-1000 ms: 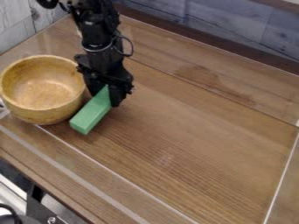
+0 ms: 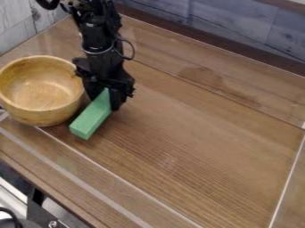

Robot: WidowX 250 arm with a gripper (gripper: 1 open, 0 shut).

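Note:
A green block (image 2: 91,121) lies tilted on the wooden table, beside the right side of a tan bowl (image 2: 38,89). My black gripper (image 2: 103,93) comes down from the top of the view onto the upper end of the block and is shut on it. The fingertips are dark and partly hide that end.
The wooden table (image 2: 202,134) is clear across the middle and right. A pale wall edge runs along the upper left, and dark cabling shows at the lower left corner beyond the table's edge.
My gripper and the green block have shifted very slightly to the left, toward the bowl.

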